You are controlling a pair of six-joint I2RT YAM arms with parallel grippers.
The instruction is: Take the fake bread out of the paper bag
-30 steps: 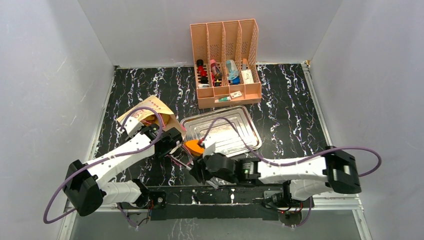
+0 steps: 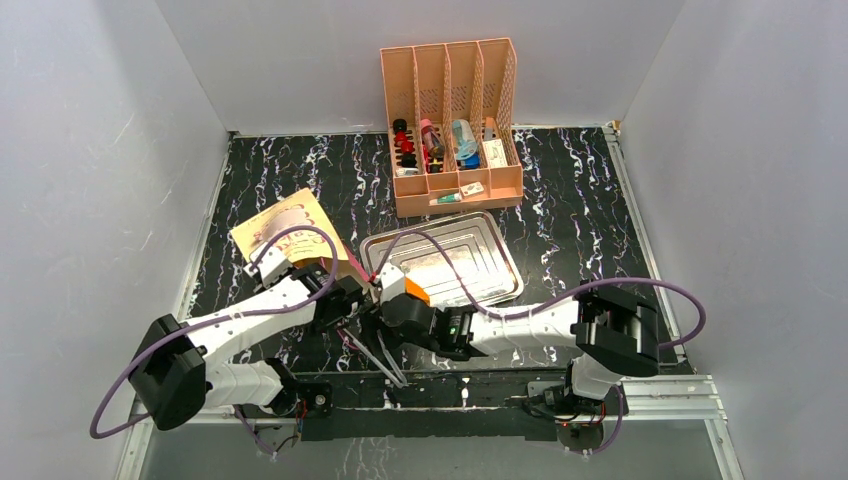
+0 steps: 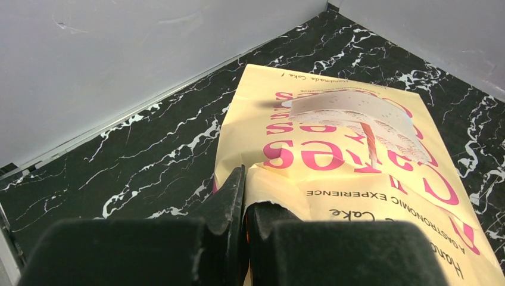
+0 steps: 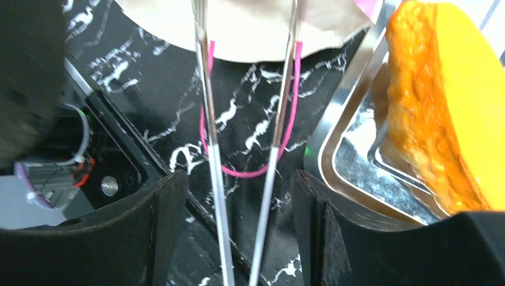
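The yellow paper bag (image 3: 309,143) with pink lettering lies at the left in the top view. My left gripper is shut on the bag's edge, with paper folding round its fingertips. A piece of orange fake bread (image 4: 438,107) is outside the bag, over the near left part of the metal tray (image 2: 490,245). My right gripper stands part open. Between its fingers, clear of both, run the two metal arms of a pair of tongs (image 4: 217,196), whose far ends reach toward the bag. The bag's inside is hidden.
Behind the tray stands an orange divided organiser (image 2: 460,195) full of small bottles and boxes. The two arms are close together at the front middle. Black marbled table shows free at the right and far left. A pink bag handle (image 4: 247,174) loops beneath the tongs.
My right arm has swung left, up close to the left gripper. The bag's opening now looks flatter, and more of the printed front faces up. Both tong arms now show apart.
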